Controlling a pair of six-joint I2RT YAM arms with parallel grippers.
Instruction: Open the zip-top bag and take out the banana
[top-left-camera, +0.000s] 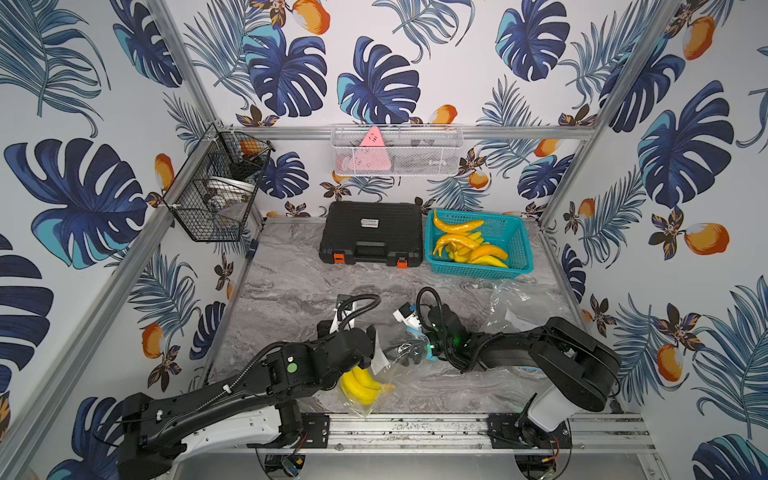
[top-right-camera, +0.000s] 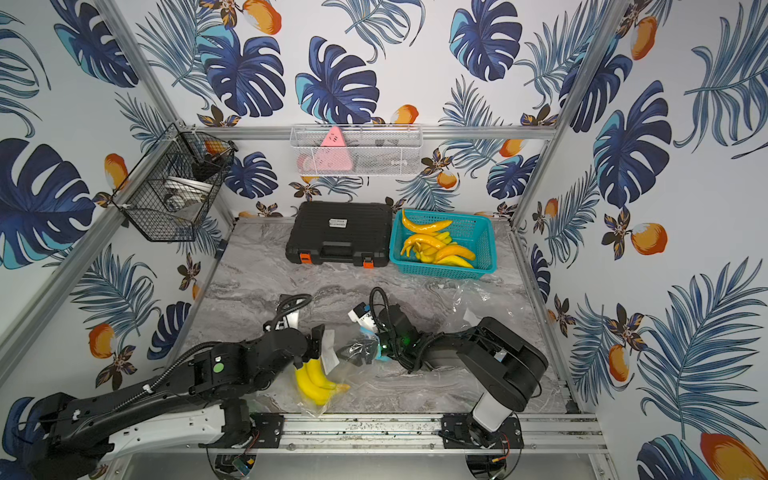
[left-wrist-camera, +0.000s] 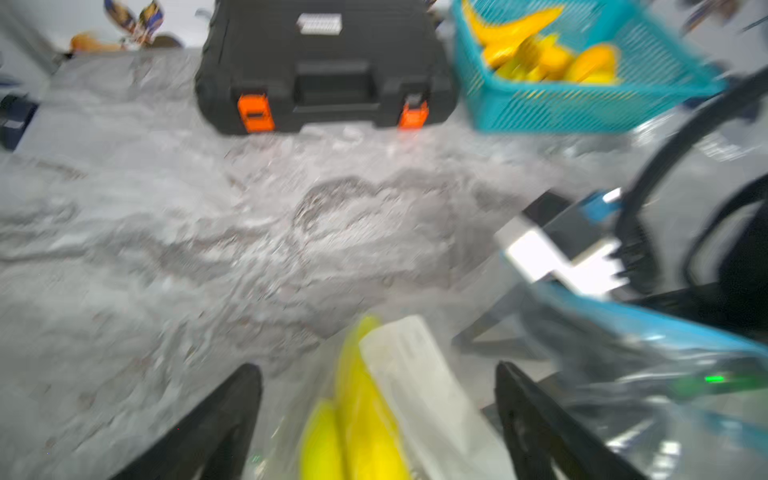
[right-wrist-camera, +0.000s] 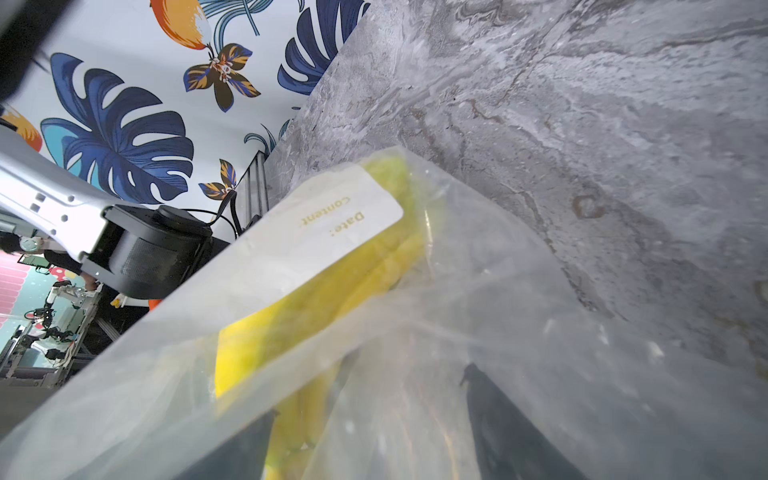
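A clear zip bag (right-wrist-camera: 544, 288) holding yellow bananas (top-left-camera: 358, 384) and a white label (right-wrist-camera: 320, 232) lies at the front of the table, its blue top beside my right gripper (top-left-camera: 412, 336). The right gripper's fingers show through the plastic in its wrist view, apart. My left gripper is above the banana end of the bag, fingers apart at the lower edge of its wrist view, nothing clearly between them.
A black case (top-left-camera: 370, 232) and a teal basket (top-left-camera: 512, 256) of bananas stand at the back. Loose clear plastic (top-right-camera: 472, 308) lies at the right. The back left of the table is clear.
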